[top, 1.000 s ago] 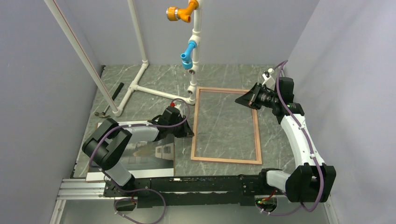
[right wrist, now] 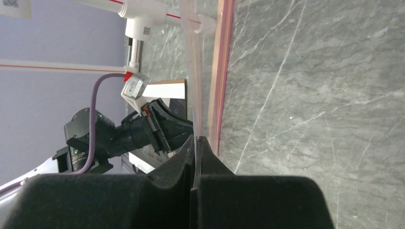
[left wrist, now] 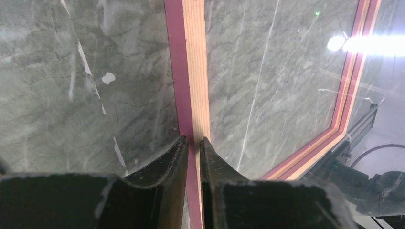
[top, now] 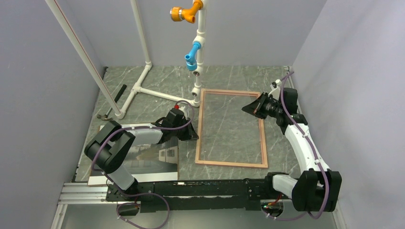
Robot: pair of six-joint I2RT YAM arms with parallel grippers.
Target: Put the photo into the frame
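The wooden frame (top: 231, 165) lies on the grey marbled surface, with bare surface showing inside it. My left gripper (top: 196, 138) is shut on the frame's left bar (left wrist: 195, 86), one fingertip on either side of it. The photo (top: 143, 161), a black-and-white print with a pale border, lies at the left, partly hidden under my left arm. Above the frame's upper right part, my right gripper (top: 243, 109) is shut. In the right wrist view, a clear sheet (right wrist: 193, 62), seen nearly edge-on, runs into the line between its fingertips.
White pipes (top: 165, 95) stand behind the photo and frame, carrying a blue fitting (top: 192, 56) and an orange one (top: 187, 12). A hammer (top: 112, 102) lies at the far left. Walls close in on both sides. Bare surface shows behind the frame.
My right gripper has moved down and a little to the right, still shut. The left arm, frame and photo have not moved.
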